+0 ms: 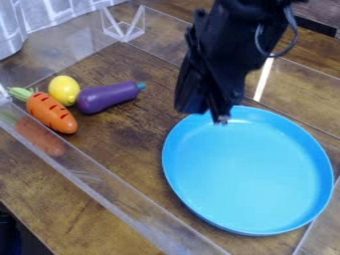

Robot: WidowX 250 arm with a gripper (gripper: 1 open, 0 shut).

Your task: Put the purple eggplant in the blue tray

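The purple eggplant lies on the wooden table at the left, its green stem end pointing right. At the right sits the blue tray, round, shallow and empty. My dark gripper is above the tray's upper left rim, well to the right of the eggplant and apart from it. Its fingers point down towards the camera side. They blend into one dark shape, so their spacing is unclear. No object shows at the fingertips.
A yellow lemon is just left of the eggplant, with an orange carrot nearer the clear wall at lower left. A small wire-like stand is at the back. Bare table lies between the eggplant and the tray.
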